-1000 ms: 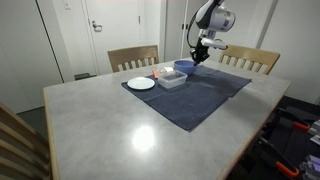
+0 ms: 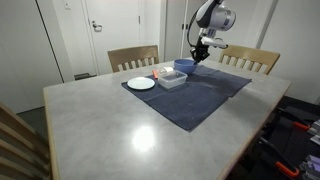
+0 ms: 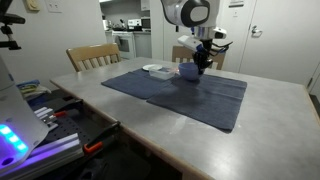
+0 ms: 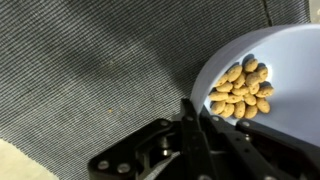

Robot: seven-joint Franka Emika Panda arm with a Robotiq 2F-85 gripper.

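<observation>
A bowl (image 2: 184, 66), blue from outside, is at the far end of the table. In the wrist view, several small tan nuts (image 4: 240, 92) are gathered inside the pale bowl (image 4: 288, 55). My gripper is shut on the near rim, one finger to each side of the wall. From the second exterior view the same bowl (image 3: 188, 71) is seen beneath my arm. Both exterior views are too small to show the fingers clearly. The bowl touches the cloth.
A clear container (image 2: 173, 80) and a white plate (image 2: 141, 84) stand near the bowl. Dark cloth (image 2: 190, 103) covers part of the table. Bare white tabletop (image 2: 110, 130) lies open on the left. Chairs (image 2: 138, 55) stand around the edges.
</observation>
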